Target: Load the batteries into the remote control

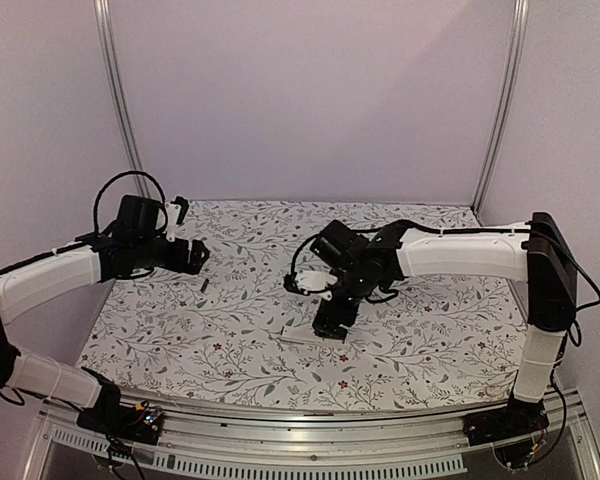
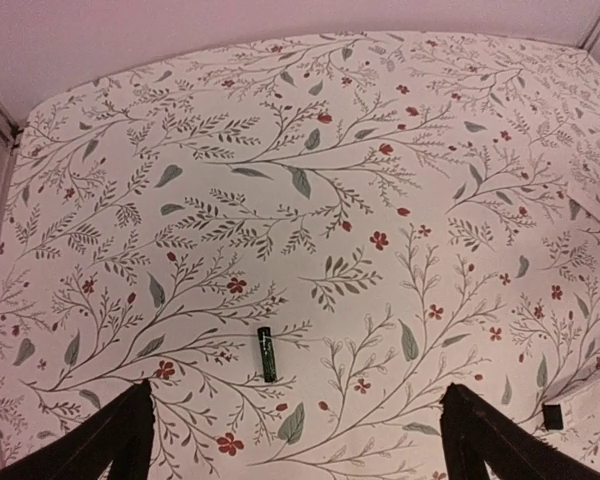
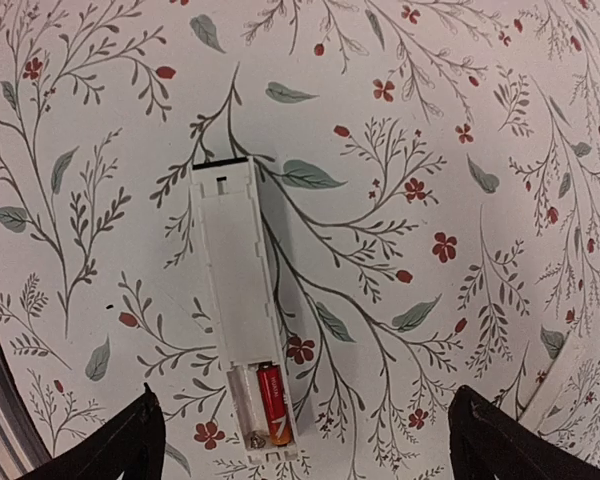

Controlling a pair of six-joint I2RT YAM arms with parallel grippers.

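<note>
The white remote control [image 3: 235, 270] lies back side up on the cloth, its battery bay uncovered at the near end. One red battery [image 3: 273, 400] lies lengthwise in the back slot; the slot beside it is empty. My right gripper is open above the bay, with nothing between its widely parted fingers. A second battery [image 2: 267, 355], dark green, lies loose on the cloth at the left of the table. Over that battery hovers my left gripper, open and empty.
A white strip, perhaps the remote's cover [image 3: 555, 385], lies apart behind the remote. Between the loose battery and the remote the patterned cloth [image 1: 240, 310] is clear. A metal rail [image 1: 280, 440] runs along the front edge.
</note>
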